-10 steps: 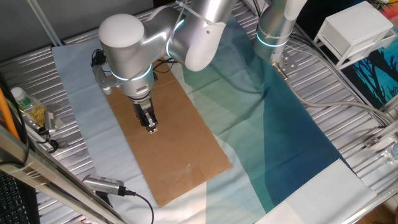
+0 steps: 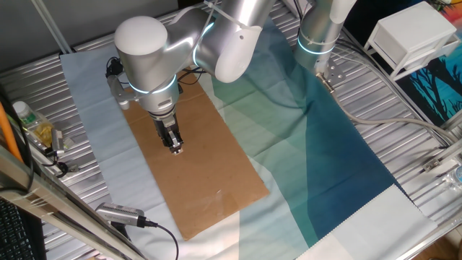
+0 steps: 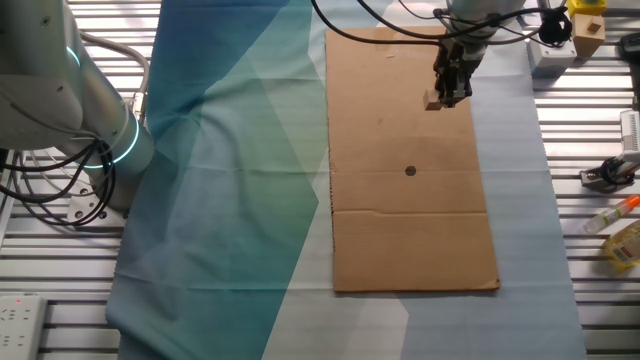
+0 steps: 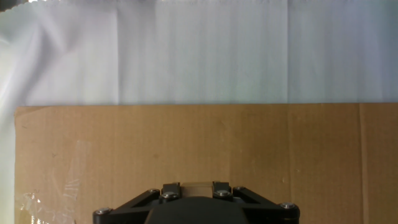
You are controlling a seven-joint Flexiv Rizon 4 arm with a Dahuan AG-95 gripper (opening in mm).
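Note:
A small light-brown block, apparently wooden, sits at the tips of my gripper, which points down over the cardboard sheet. In the wrist view, the same block fills the space between the two black fingertips, so the fingers are shut on it. From the first exterior view, the gripper is over the middle-left part of the cardboard, and only a small pale bit of the block shows. How high the block is above the cardboard I cannot tell.
Apart from a dark round spot, the cardboard is bare. A patterned blue-green cloth lies under it. Bottles and a grey cabled device lie off to the side. Black cables hang by the arm.

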